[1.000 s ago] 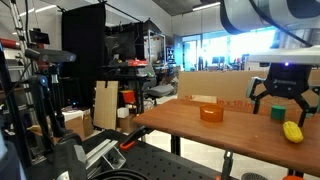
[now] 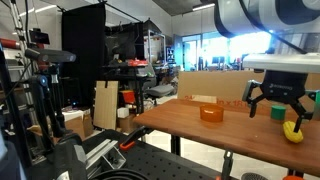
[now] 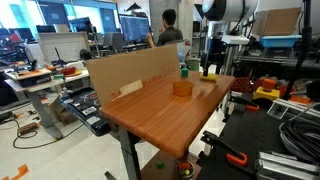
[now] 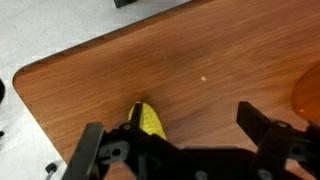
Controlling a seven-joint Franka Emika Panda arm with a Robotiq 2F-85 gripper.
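Note:
On the right part of the wooden table lies a yellow object (image 2: 292, 132), rounded and oblong; the wrist view shows it too (image 4: 151, 119), partly covered by the gripper's body. My gripper (image 2: 277, 108) hangs above the table close to it, fingers wide open and nothing held. From the wrist camera, the open gripper has the yellow object between its two fingers in the picture, but still below them. An orange bowl (image 2: 211, 113) stands farther left on the table, and its rim (image 4: 309, 93) enters the wrist view at the right edge.
A green cup-like object (image 2: 278, 112) stands behind the gripper on the table. An upright brown board (image 3: 140, 76) lines one long side. The tabletop (image 3: 150, 112) is bare between the bowl and the near end. Table edges lie close to the yellow object.
My gripper has come down slightly and shifted a little to the left in exterior view 1, staying open. The yellow object, bowl and green object have not moved.

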